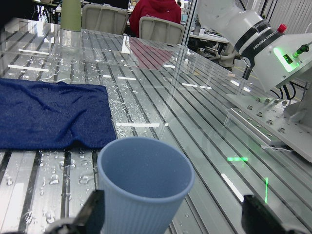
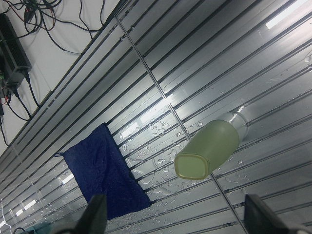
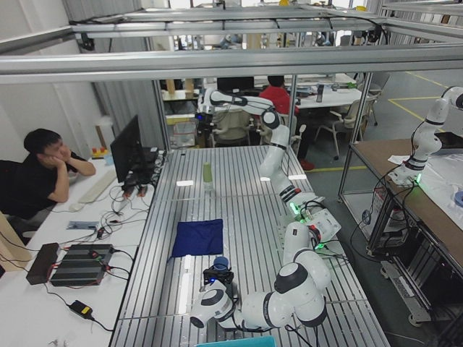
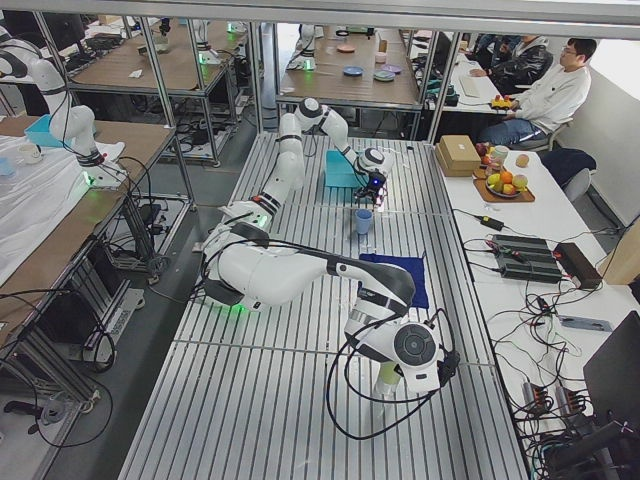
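Note:
A blue cup (image 1: pixel 141 195) stands upright on the slatted metal table, directly in front of my left gripper, whose fingers are spread wide around its near side. A dark blue cloth (image 1: pixel 53 117) lies beyond the cup. My right gripper hangs high over the far end of the table, open and empty. Below it stands a green bottle with a clear part (image 2: pixel 209 146), with the cloth (image 2: pixel 105 175) off to its side.
A teal bin (image 4: pixel 340 170) sits at the left arm's end of the table, beside that arm. Water drops dot the table around the cloth. The desk (image 3: pixel 51 318) along one side holds electronics and cables. Much of the tabletop is clear.

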